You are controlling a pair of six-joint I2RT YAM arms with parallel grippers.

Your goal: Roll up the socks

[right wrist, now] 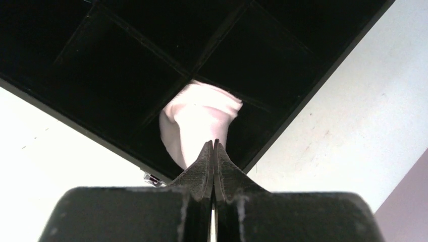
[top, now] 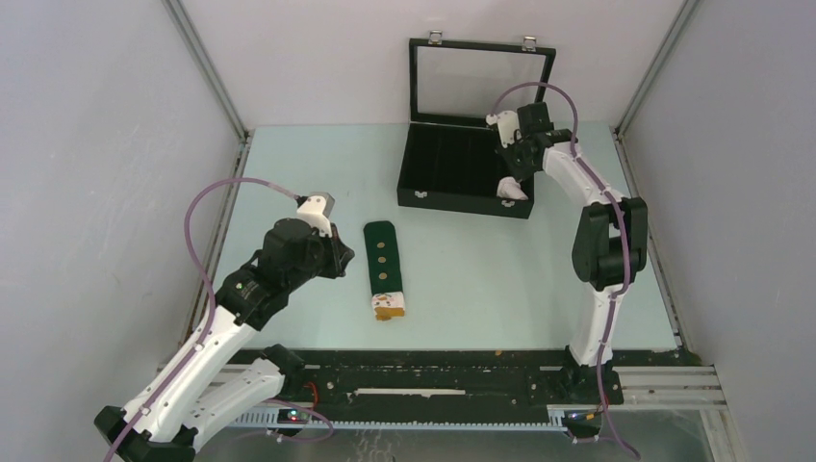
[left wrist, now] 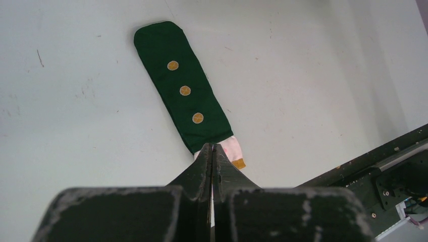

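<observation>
A dark green sock (top: pixel 383 258) with gold dots and a white-and-gold end lies flat on the table, also in the left wrist view (left wrist: pixel 182 85). My left gripper (top: pixel 344 258) stands to its left in the top view, shut, with nothing visible between its fingers. One pale pink bundled sock (right wrist: pixel 204 113) sits in the front right compartment of the black box (top: pixel 438 200). Above that compartment, my right gripper is shut and empty. Its fingertips cover the lower part of the bundle in the right wrist view.
Dividers split the box into several compartments; those others in sight look empty. Its glass lid (top: pixel 481 77) stands open at the back, close behind the right arm. The table (top: pixel 471 289) is bare between the green sock and the right arm.
</observation>
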